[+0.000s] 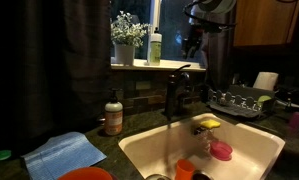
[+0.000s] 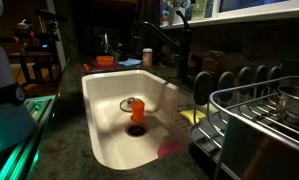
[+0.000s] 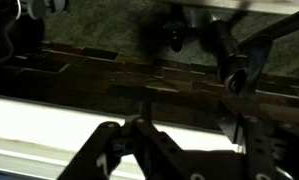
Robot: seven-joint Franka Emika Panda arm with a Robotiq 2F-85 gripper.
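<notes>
My gripper (image 1: 192, 46) hangs high in front of the window, above the faucet (image 1: 173, 92). In the wrist view the gripper shows its dark fingers standing apart, with nothing visible between them. Inside the sink (image 2: 101, 128) stands an orange cup (image 2: 137, 110). A pink bowl (image 1: 221, 150) lies in the sink's right part. Something yellow, perhaps a sponge (image 1: 210, 123), rests at the sink's back rim. On the windowsill (image 1: 139, 67) are a potted plant (image 1: 127, 36) and a bottle (image 1: 155, 47).
A soap bottle (image 1: 113, 115) and a blue cloth (image 1: 64, 156) occupy the counter left of the sink. The dish rack (image 1: 238, 102) borders the sink at the back right. The faucet rises below my gripper.
</notes>
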